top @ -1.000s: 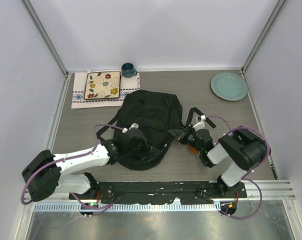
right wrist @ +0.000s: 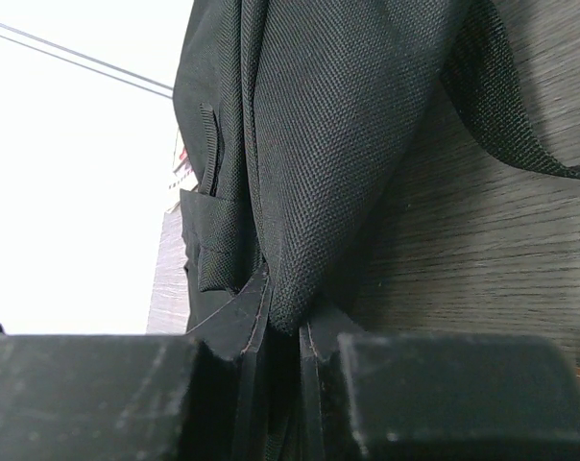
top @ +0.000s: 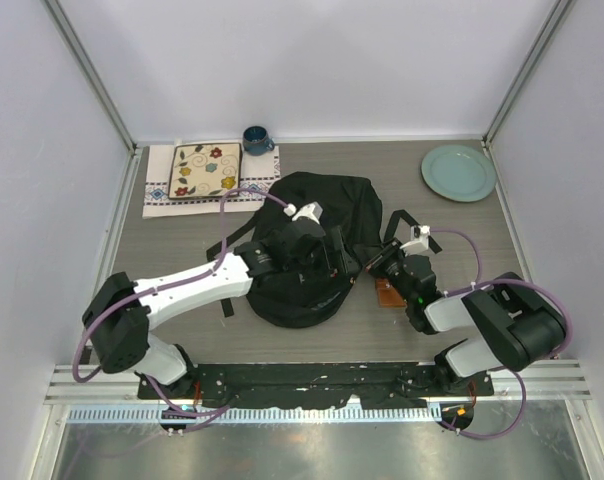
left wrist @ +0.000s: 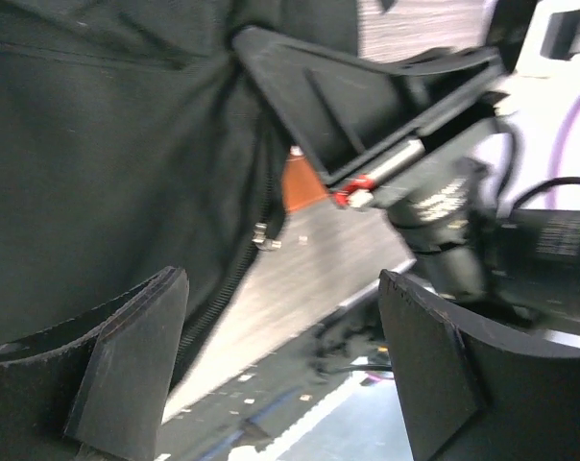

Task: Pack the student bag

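The black student bag (top: 322, 200) lies flat in the middle of the table, its straps spread out to both sides. My right gripper is shut on a fold of the bag's dark fabric (right wrist: 338, 125) at its right edge. Above the bag, near that edge, my left gripper (top: 350, 270) stands open with nothing between its fingers. A zipper pull (left wrist: 263, 238) shows below and ahead of the left fingers (left wrist: 136, 365) in the left wrist view, on the zipper along the bag's edge. The left arm hides part of the bag in the top view.
An orange-brown item (top: 389, 293) lies under the right gripper, partly covered. At the back left are a flowered board (top: 204, 170) on a patterned cloth (top: 182, 209) and a blue mug (top: 257, 140). A green plate (top: 458, 173) sits at the back right.
The left gripper has moved up and right over the bag, from its lower edge towards the right gripper. The right gripper has shifted slightly right, and the bag's right side with it.
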